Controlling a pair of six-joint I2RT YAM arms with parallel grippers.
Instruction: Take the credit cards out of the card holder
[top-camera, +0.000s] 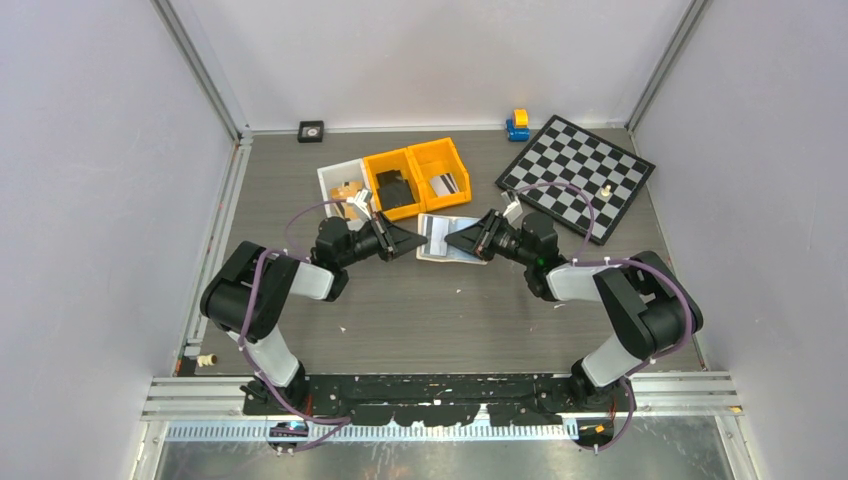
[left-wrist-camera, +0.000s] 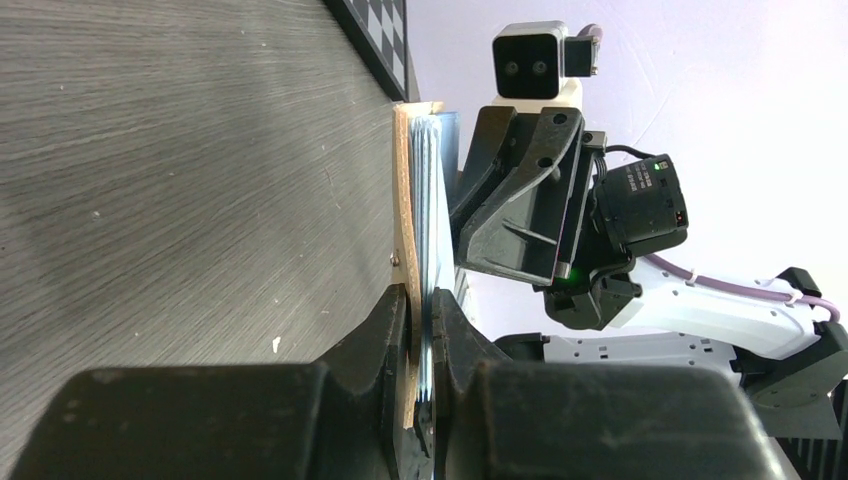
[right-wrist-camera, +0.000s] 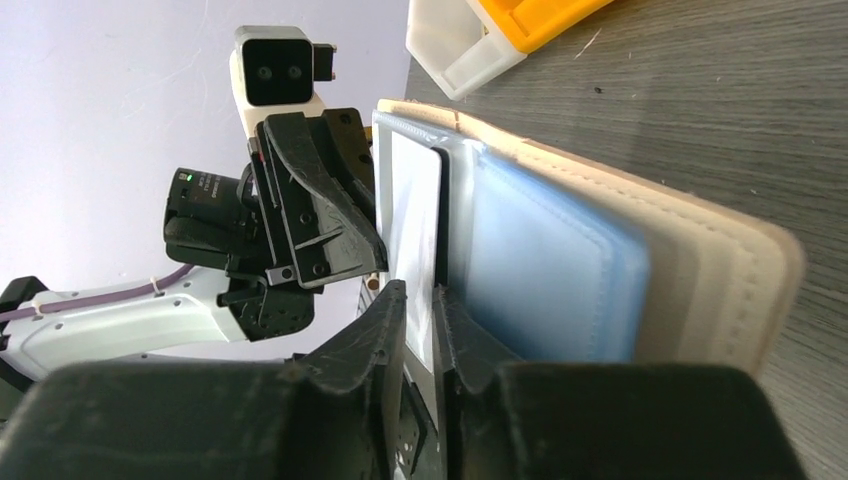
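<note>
The card holder (top-camera: 467, 226), tan outside with blue sleeves inside, is held open above the table between my two arms. My left gripper is shut on its left edge, pinching the tan cover and the stacked sleeves. A white card with a dark stripe (right-wrist-camera: 413, 190) lies in a clear sleeve facing my right gripper. The right gripper is part open at that card, its fingertips (right-wrist-camera: 447, 300) either side of the card's white face. Whether they touch the card, I cannot tell.
Behind the holder stand a white bin (top-camera: 327, 183) and two orange bins (top-camera: 457, 157); the right orange bin contains cards (top-camera: 443, 185). A chessboard (top-camera: 580, 165) lies at back right. The table's front middle is clear.
</note>
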